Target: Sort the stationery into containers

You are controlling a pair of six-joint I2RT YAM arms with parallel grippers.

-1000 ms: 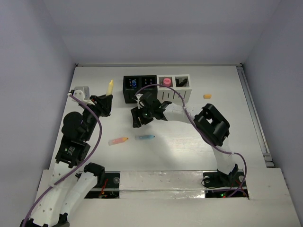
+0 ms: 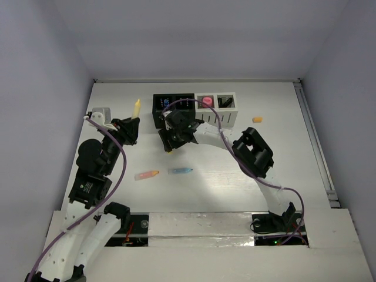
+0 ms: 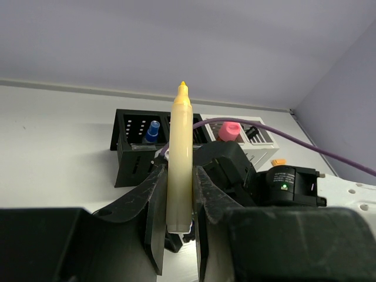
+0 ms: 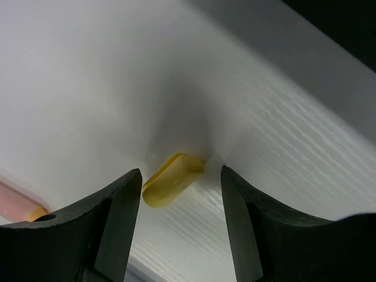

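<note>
My left gripper is shut on an upright cream-yellow marker (image 3: 181,147), raised at the left of the table. My right gripper hangs open low before the black container (image 2: 158,106), its fingertips either side of a small yellow piece (image 4: 173,179) on the table. A pink marker (image 2: 147,175) and a light blue marker (image 2: 180,170) lie nearer the front. The white container (image 2: 231,117) holds a pink item and a dark item; a blue item (image 3: 151,132) is in the black one.
An orange piece (image 2: 257,120) lies alone right of the containers. The right part of the table is otherwise clear. Walls border the back and sides.
My right gripper has moved slightly to the left, and the yellow piece now shows at its fingertips in the top view. The left gripper holds still.
</note>
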